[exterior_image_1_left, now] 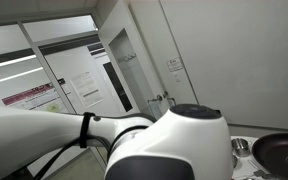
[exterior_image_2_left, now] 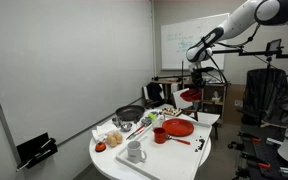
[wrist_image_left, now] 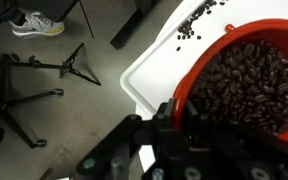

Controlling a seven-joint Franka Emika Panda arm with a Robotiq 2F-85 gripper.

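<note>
A red bowl (wrist_image_left: 187, 84) of dark coffee beans (wrist_image_left: 246, 85) fills the right of the wrist view. My gripper is shut on its near rim, with much of the fingers dark and hard to make out. In exterior view 2 the red bowl (exterior_image_2_left: 192, 95) hangs above the far side of the table, under the arm. Loose beans (wrist_image_left: 192, 22) lie on the white tray (wrist_image_left: 144, 78) below. The gripper is out of sight in exterior view 1, where the white arm (exterior_image_1_left: 174, 150) blocks the middle.
A red plate (exterior_image_2_left: 181, 128), a red cup (exterior_image_2_left: 160, 135) and a white mug (exterior_image_2_left: 135, 152) are on the table. Behind them stands a dark pan (exterior_image_2_left: 129, 112). A metal cup (exterior_image_1_left: 241, 146) shows beside the arm. The tray's front part is mostly clear.
</note>
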